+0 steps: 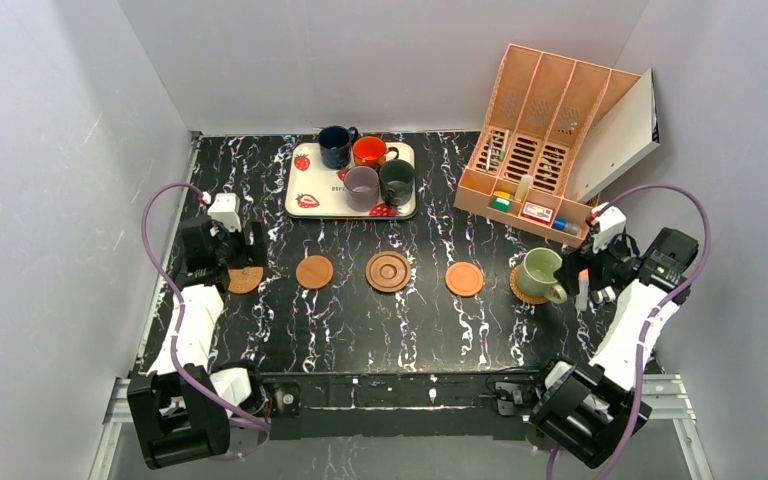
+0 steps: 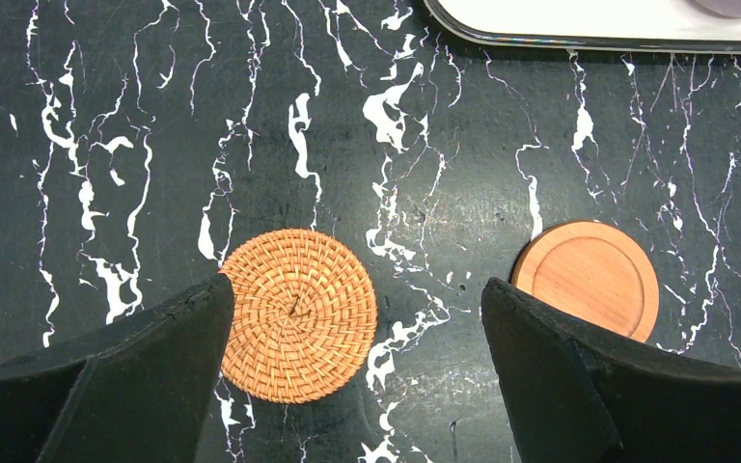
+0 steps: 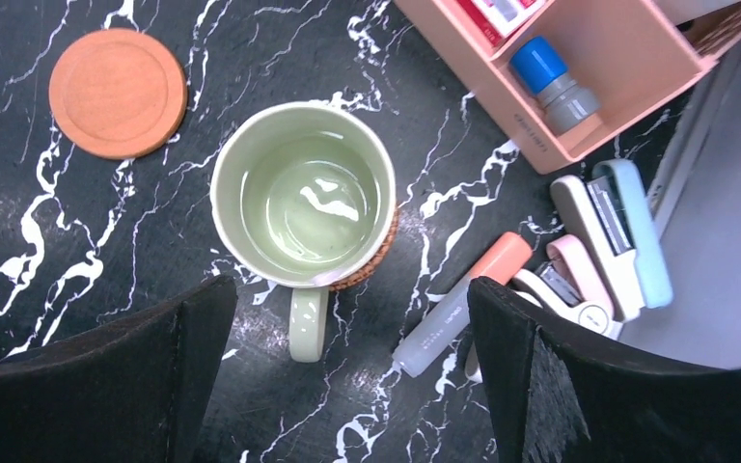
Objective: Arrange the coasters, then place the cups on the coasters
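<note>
A light green cup (image 1: pixel 539 269) stands upright on the woven coaster (image 1: pixel 529 294) at the right of the table. The right wrist view shows the green cup (image 3: pixel 305 193) from above, its handle toward me and only a sliver of the coaster (image 3: pixel 368 266) showing beneath. My right gripper is open and apart from the cup, nothing between its fingers. At the far left, my left gripper hangs open and empty above another woven coaster (image 2: pixel 294 315). More coasters form a row: a light wooden one (image 1: pixel 314 272), a ringed brown one (image 1: pixel 388 272) and an orange-brown one (image 1: pixel 464 279).
A tray (image 1: pixel 296 208) at the back carries a navy mug (image 1: pixel 335 147), an orange cup (image 1: pixel 368 151), a purple cup (image 1: pixel 361 188) and a dark green mug (image 1: pixel 397 181). A pink organizer box (image 1: pixel 476 192) stands back right. A glue-like tube (image 3: pixel 441 330) and staplers lie right of the cup.
</note>
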